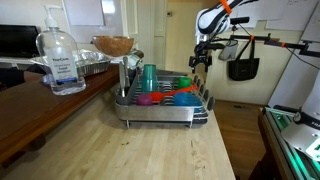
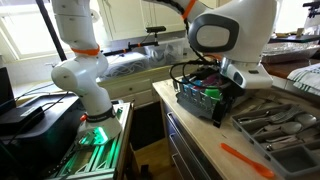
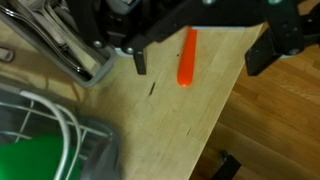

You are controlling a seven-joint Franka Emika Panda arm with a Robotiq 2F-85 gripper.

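Note:
In the wrist view a red-orange utensil handle point(image 3: 187, 60) lies on the wooden counter, seen through the gap between the fingers of my open gripper. Nothing is held. The whole utensil point(image 2: 247, 161) shows in exterior view 2, flat on the counter near its front edge. My gripper point(image 2: 222, 112) hangs above the counter, between that utensil and the dish rack point(image 2: 198, 101). From the other side, my gripper point(image 1: 204, 63) appears beyond the far end of the rack point(image 1: 160, 115). Cups and colored dishes fill the rack, among them a green cup point(image 1: 150, 76).
A grey cutlery tray point(image 2: 291, 160) with metal utensils stands beside the orange utensil. A soap bottle point(image 1: 62, 62) and a copper-colored bowl point(image 1: 113, 46) are by the rack. Bare counter point(image 1: 150, 150) lies at the near end of exterior view 1.

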